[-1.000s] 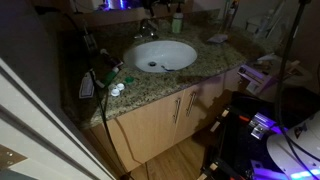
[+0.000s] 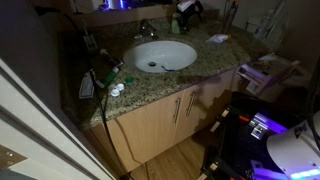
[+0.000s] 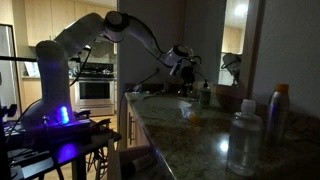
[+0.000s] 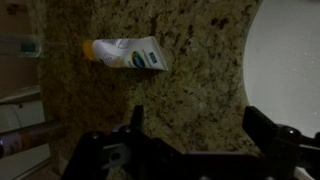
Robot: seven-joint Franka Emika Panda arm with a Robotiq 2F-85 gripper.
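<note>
My gripper is open above the speckled counter, its fingers (image 4: pixel 262 128) spread wide with nothing between them. Ahead of it in the wrist view lies a white tube with an orange cap (image 4: pixel 130 53), flat on the stone and apart from the fingers. In exterior view 2 a small white and orange item (image 3: pixel 190 115), apparently this tube, rests near the sink. Exterior view 1 has a small pale item (image 2: pixel 217 38) on the counter right of the sink, with my gripper (image 2: pixel 186 14) over the counter's back.
The white sink (image 2: pixel 165 56) takes up the counter's middle, its rim (image 4: pixel 255 60) close on the right in the wrist view. A greenish bottle (image 2: pixel 176 24) stands behind it. Clear and capped bottles (image 3: pixel 243 140) stand at the near right in exterior view 2. White lids (image 2: pixel 117 90) lie left of the sink.
Over the last second my gripper has moved rightward along the back of the counter in exterior view 1. The counter items look unmoved.
</note>
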